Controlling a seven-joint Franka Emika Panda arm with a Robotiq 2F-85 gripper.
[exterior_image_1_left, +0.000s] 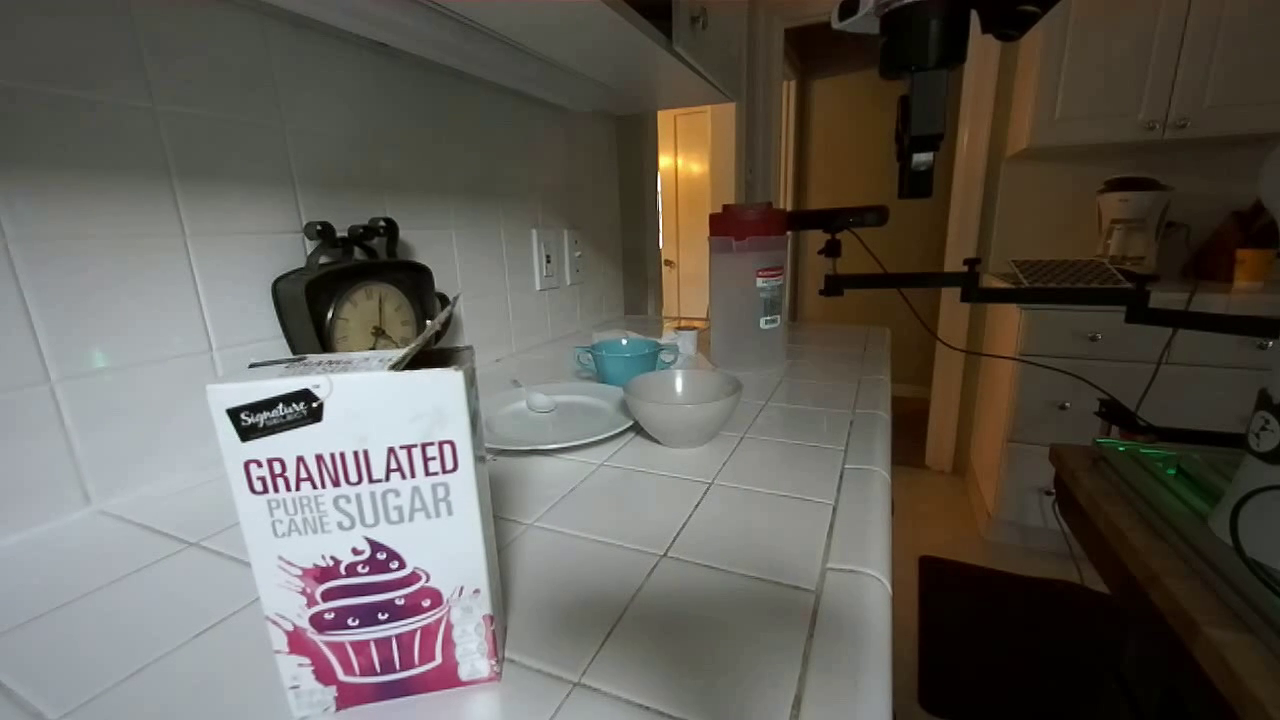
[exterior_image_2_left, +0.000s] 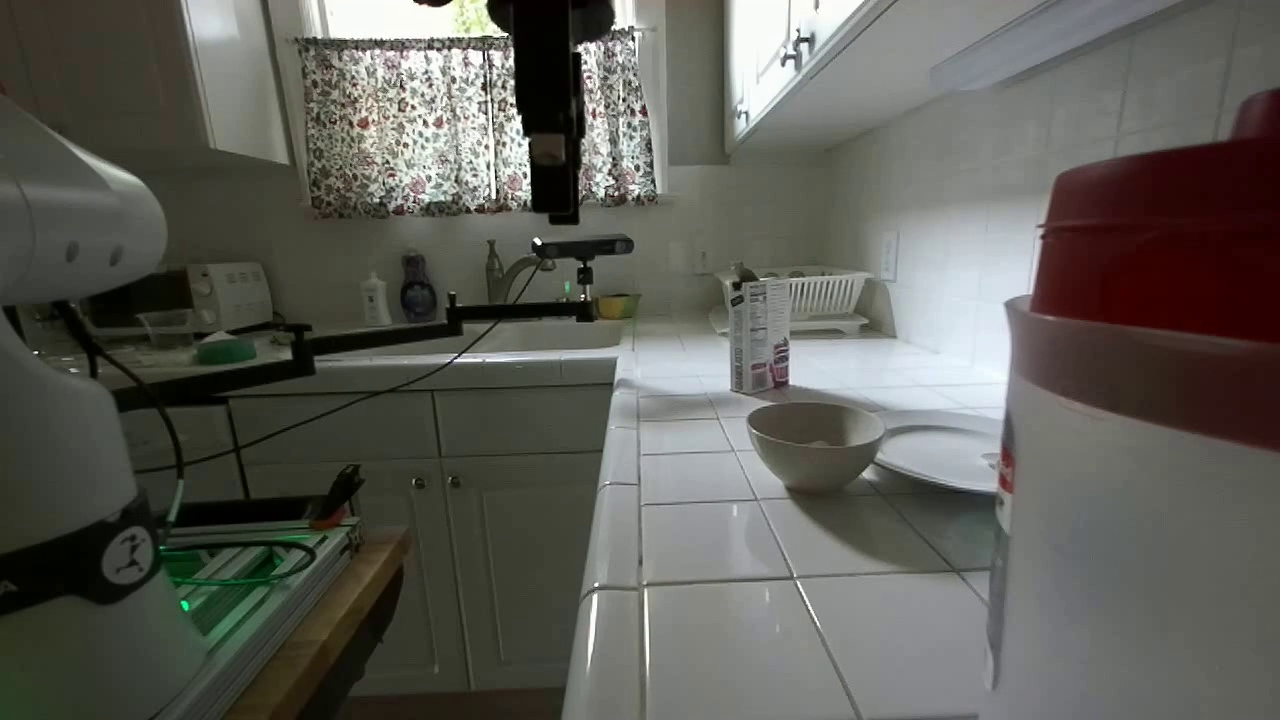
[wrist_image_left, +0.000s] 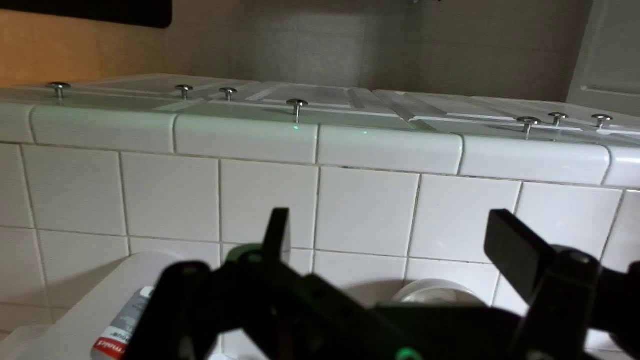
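My gripper is open in the wrist view, its two dark fingers wide apart with countertop tiles and part of a pale bowl beyond them. In exterior view 1 the gripper (exterior_image_1_left: 918, 186) hangs high, above the level of the counter. A pale bowl (exterior_image_1_left: 683, 408) stands on the tiles beside a white plate (exterior_image_1_left: 540, 434), on which a small white spoon (exterior_image_1_left: 539, 402) rests. Behind them is a turquoise two-handled cup (exterior_image_1_left: 626, 360). Nearest that camera stands an upright sugar box (exterior_image_1_left: 372, 528) with its top flap raised. Dark gripper parts partly cover the bowl (wrist_image_left: 438, 292) in the wrist view.
A tall clear container with a red lid (exterior_image_1_left: 750, 288) stands at the counter's far end. A black clock (exterior_image_1_left: 372, 314) sits by the wall. A camera arm (exterior_image_2_left: 528, 310) reaches toward the counter edge. Bare tiles (exterior_image_2_left: 708, 540) lie along the front edge.
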